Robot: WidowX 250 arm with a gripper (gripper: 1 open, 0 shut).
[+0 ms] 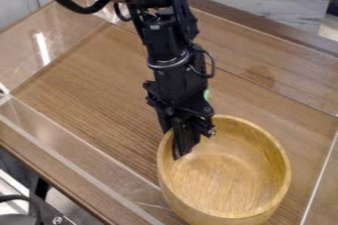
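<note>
A large light wooden bowl [242, 180] sits on the wooden table [79, 81] at the lower right of the camera view. My black gripper [181, 142] reaches down over the bowl's upper left rim and is shut on it, its fingertips at the inside of the wall. A small green item behind the wrist is mostly hidden.
The table's left edge runs along the lower left, with a black cable below it. The middle and back of the table are clear. A pale wood-panelled wall stands behind.
</note>
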